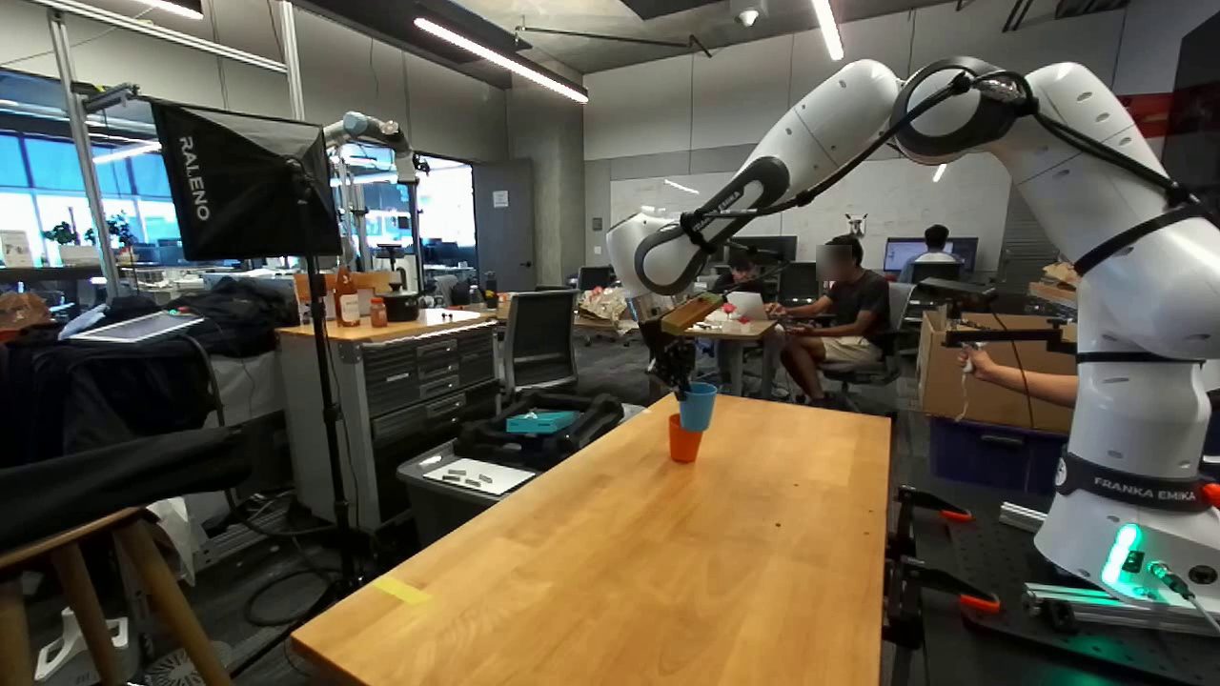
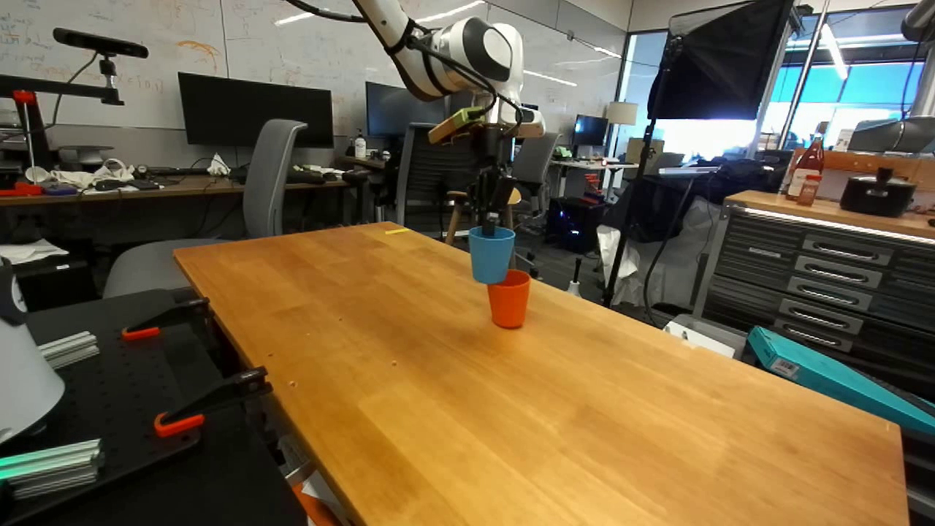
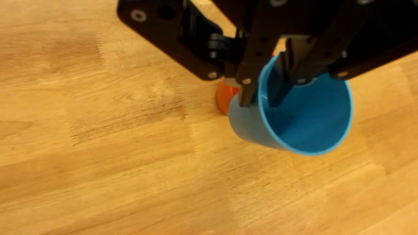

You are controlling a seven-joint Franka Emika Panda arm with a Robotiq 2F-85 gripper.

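Observation:
The blue cup (image 3: 313, 113) is at my gripper, with one finger inside its mouth and the other outside its wall. The fingers stand part open across the rim; whether both fingers press on the wall I cannot tell. In exterior view 2 the blue cup (image 2: 491, 255) appears above the tabletop, its base overlapping the rim of the orange cup (image 2: 509, 301), which stands upright. Exterior view 1 shows the blue cup (image 1: 697, 407) up and right of the orange cup (image 1: 683, 440). In the wrist view the blue cup mostly hides the orange one.
The wooden table (image 1: 686, 560) is otherwise bare, apart from a strip of yellow tape (image 1: 400, 589) near one end. Black clamps (image 1: 944, 583) with orange tips sit along the robot's side. The cups stand near the table's far edge in exterior view 1.

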